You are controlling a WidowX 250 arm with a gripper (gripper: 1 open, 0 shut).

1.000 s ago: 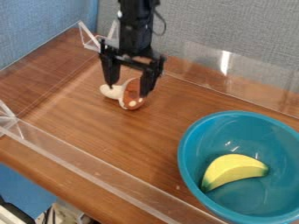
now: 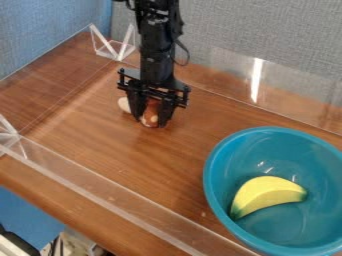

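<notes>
My black gripper (image 2: 150, 106) hangs low over the middle-back of the wooden table, its fingers down around a small toy with a white stem (image 2: 124, 105) and a red, white-spotted part (image 2: 152, 118), which looks like a mushroom. The gripper hides much of the toy, and whether the fingers touch it is not clear. A blue bowl (image 2: 221, 180) at the right holds a yellow banana (image 2: 267, 193).
Clear plastic barriers run along the back and front edges of the wooden table (image 2: 120, 160), with white brackets at the left. The table's left and centre are otherwise clear.
My gripper has come down onto the toy, covering more of it. The bowl and banana have not moved.
</notes>
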